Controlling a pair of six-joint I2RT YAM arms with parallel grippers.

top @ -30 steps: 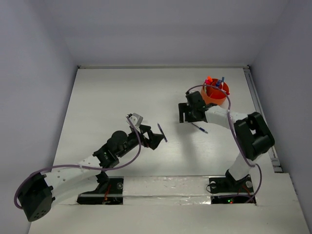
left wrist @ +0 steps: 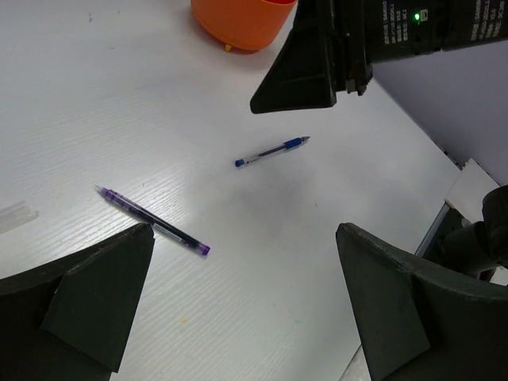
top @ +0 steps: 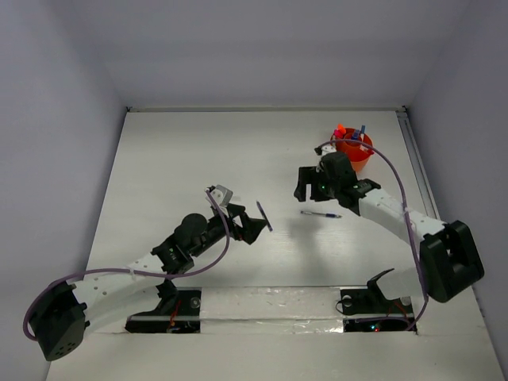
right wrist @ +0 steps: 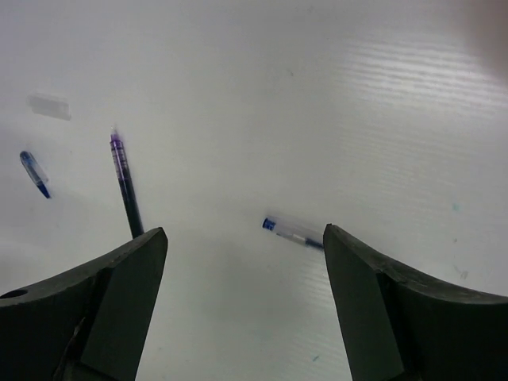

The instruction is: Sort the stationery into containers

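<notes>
A dark pen with purple ends (top: 264, 216) lies on the table before my left gripper (top: 246, 225), which is open and empty; the same pen (left wrist: 159, 222) shows between and beyond its fingers in the left wrist view. A blue-and-clear pen (top: 321, 213) lies below my right gripper (top: 305, 184), which is apart and empty above the table; in the right wrist view this pen (right wrist: 290, 233) sits just beyond the fingers. An orange container (top: 356, 160) holding several items stands at the back right, partly behind the right arm.
In the right wrist view a short blue pen-like item (right wrist: 33, 173) and a pale translucent piece (right wrist: 50, 106) lie at the left. The table's back left is clear. Walls border the table's sides and back.
The right arm has shifted and its gripper has moved slightly right, uncovering the blue pen, which lies more level than a second ago. The left arm is still.
</notes>
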